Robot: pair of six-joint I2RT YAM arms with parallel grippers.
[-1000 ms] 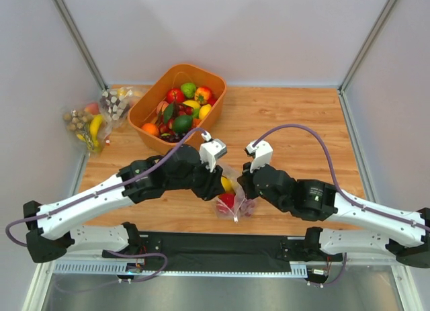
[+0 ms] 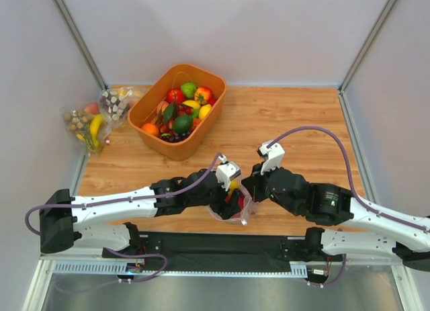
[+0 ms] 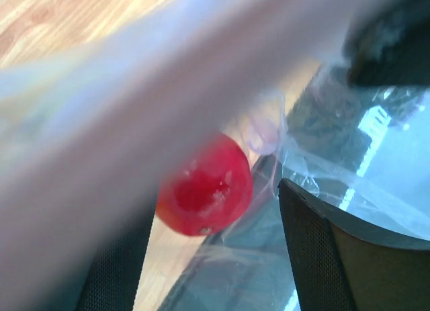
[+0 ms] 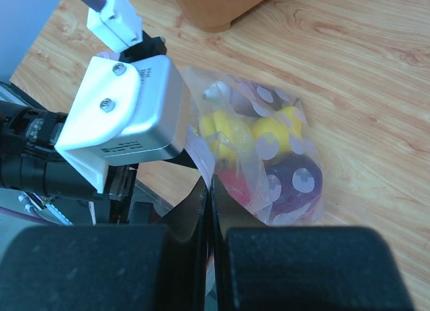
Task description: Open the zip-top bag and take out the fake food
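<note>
The clear zip top bag (image 4: 295, 123) lies on the table, with yellow pieces (image 4: 269, 133), a dark purple piece (image 4: 295, 180) and a red piece (image 4: 232, 183) showing through its spotted plastic. Seen from above, my left gripper (image 2: 230, 205) is at the bag's mouth. Its fingers stand open, and in the left wrist view a shiny red round fruit (image 3: 211, 190) sits between and beyond the fingers. A blurred fold of plastic covers part of that view. My right gripper is shut, with the bag's thin edge running into its fingertips.
An orange bin (image 2: 144, 109) full of fake produce stands at the back left. Two more filled clear bags (image 2: 84, 126) lie left of it. Both arms are close together at the bag; the table's right rear (image 2: 295, 113) is bare.
My left gripper has come down and toward the front right, into the bag's mouth over the red fruit. The right gripper has shifted slightly to the right.
</note>
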